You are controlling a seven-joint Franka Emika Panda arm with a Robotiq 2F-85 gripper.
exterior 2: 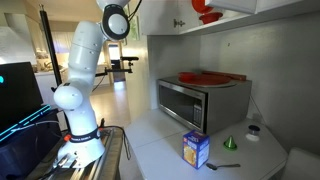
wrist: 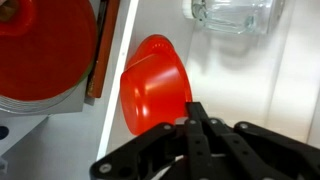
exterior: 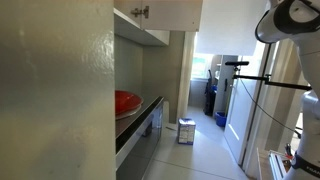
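Observation:
A glossy red bowl [wrist: 155,90] lies tilted on a white surface in the middle of the wrist view. My gripper is shut, its dark fingertips right at the bowl's right-hand edge. Whether the thin rim lies between them does not show clearly. In exterior view 2, red bowls [exterior 2: 210,14] sit on the upper shelf, partly cut off by the frame and a cabinet door. Both exterior views hide the gripper; only parts of the arm show there.
A clear glass container [wrist: 235,14] stands close to the red bowl. Below the cabinet, a microwave [exterior 2: 195,108] carries a red dish [exterior 2: 205,78]. The counter holds a blue box [exterior 2: 195,149], a green cone [exterior 2: 230,143] and a dark spoon [exterior 2: 223,166]. Open counter lies left of the box.

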